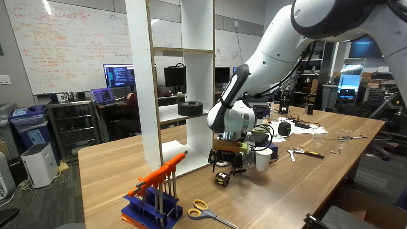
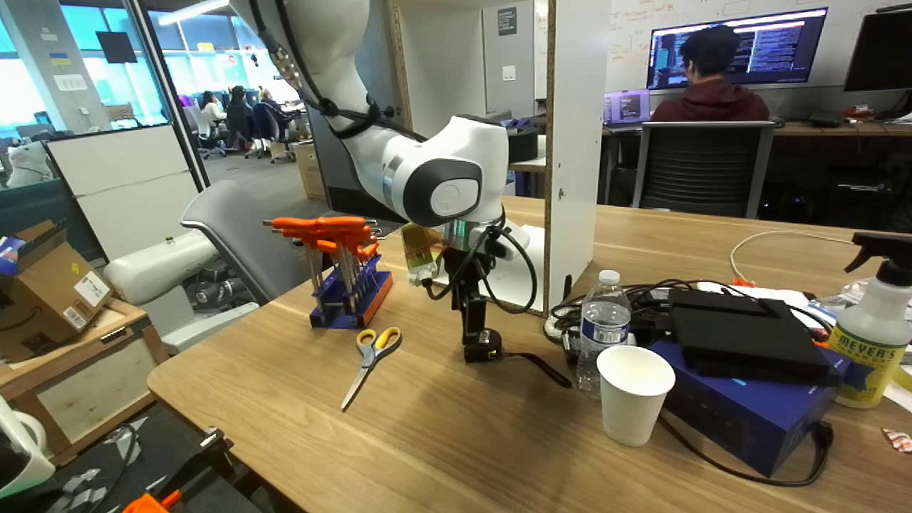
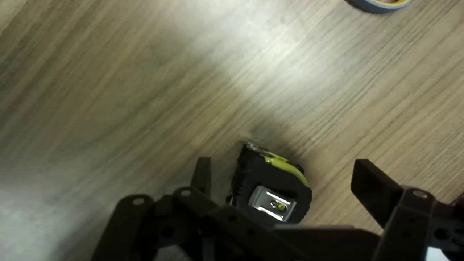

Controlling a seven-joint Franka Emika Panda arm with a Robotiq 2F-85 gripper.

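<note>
A black and yellow-green tape measure (image 3: pixel 278 187) lies on the wooden table, its metal clip facing up in the wrist view. My gripper is open, one finger on each side of it, with bare table showing between the tape measure and each fingertip. In exterior view 1 the gripper (image 1: pixel 225 168) hangs just above and behind the tape measure (image 1: pixel 222 178). Exterior view 2 shows the gripper over the tape measure (image 2: pixel 484 345), whose dark strap (image 2: pixel 540 368) trails to the right. No finger touches it.
Scissors (image 1: pixel 206 211) and a blue rack of orange-handled tools (image 1: pixel 154 206) stand nearby. A white shelf (image 2: pixel 574 154) rises beside the arm. A water bottle (image 2: pixel 603 329), paper cup (image 2: pixel 635 393) and blue box (image 2: pixel 735 410) crowd the other side. The front table area is clear.
</note>
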